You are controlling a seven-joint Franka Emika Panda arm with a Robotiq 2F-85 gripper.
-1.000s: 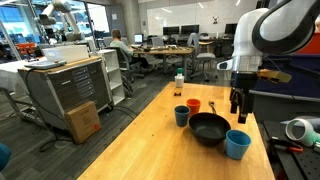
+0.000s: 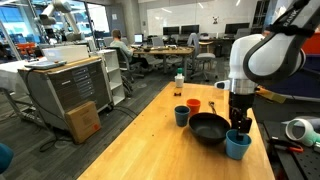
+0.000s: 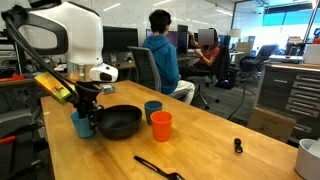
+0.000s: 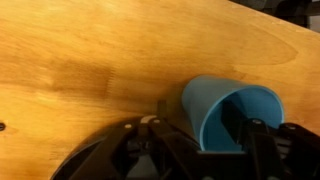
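A light blue cup (image 2: 236, 150) stands upright near the right edge of the wooden table, beside a black bowl (image 2: 209, 127). My gripper (image 2: 239, 136) is down at the cup's rim. Seen from the wrist, one dark finger reaches inside the cup (image 4: 204, 100) and the other is outside, over the bowl's side, with the near wall between them. The fingers stand part open, and no firm grip on the wall shows. In exterior view 2 the arm's fingers partly cover the cup (image 3: 78, 125).
Behind the bowl stand a dark blue cup (image 3: 152, 108) and an orange cup (image 3: 161, 125). A black utensil (image 3: 158, 168) lies on the table, with a small dark item (image 3: 238, 146) and a white container (image 3: 308, 158) farther right. The table's left part is clear.
From above the blue cup, my gripper has come down until its fingers straddle the rim. The cup and bowl have stayed in place.
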